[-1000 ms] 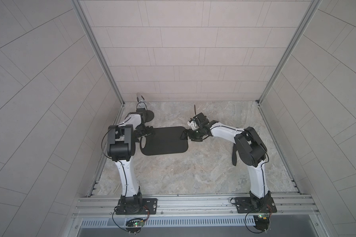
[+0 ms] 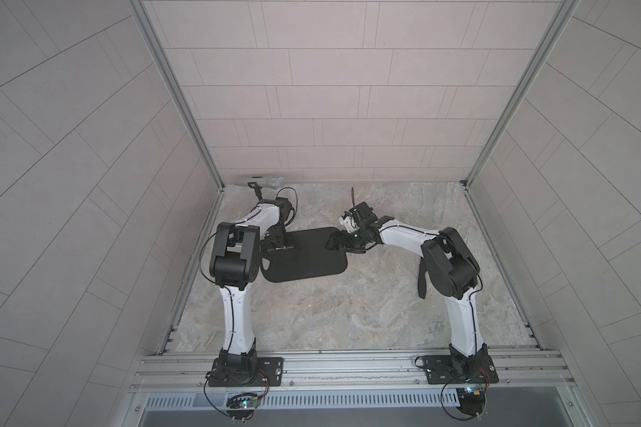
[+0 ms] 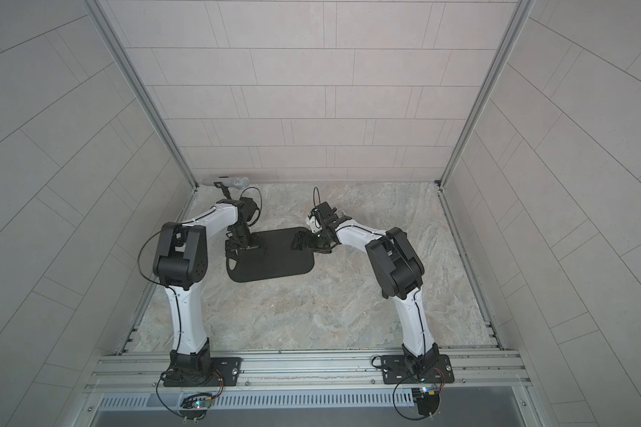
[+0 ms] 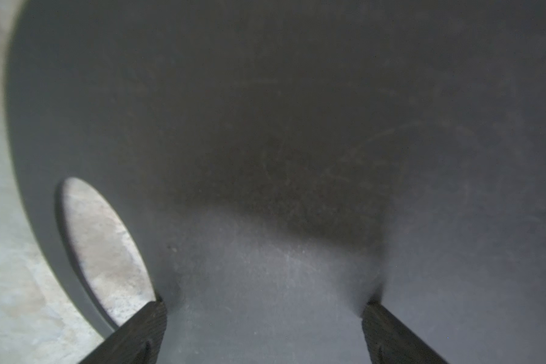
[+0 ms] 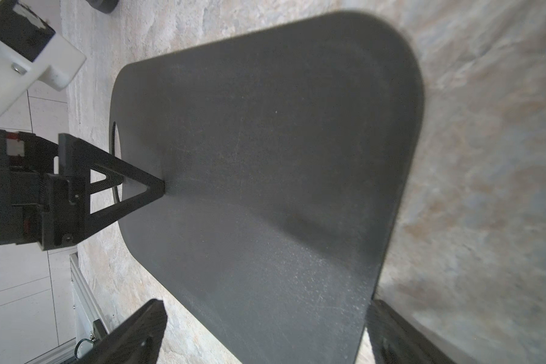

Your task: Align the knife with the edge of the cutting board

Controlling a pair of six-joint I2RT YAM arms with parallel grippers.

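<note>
The dark grey cutting board [image 2: 309,263] lies flat, slightly turned, with an oval handle slot at its left end. Over that end my left gripper is open, pointing down at the board; only bare board shows between its fingers. Across the right edge of the board my right gripper stands open, one finger on the board side and one past the edge. A long dark strip that looks like the knife [image 2: 421,281] lies far to the right, partly hidden under the right arm.
Close to the back left corner a dark, jointed object [image 2: 256,188] and a clear piece [image 2: 274,183] show behind the left arm. The stone-patterned table [image 2: 349,313] is free in front of the board and between board and knife.
The board has slid a little to the right. My left gripper has moved right, over the board. The object at the back left has shifted and looks tipped. My right arm hardly moved.
</note>
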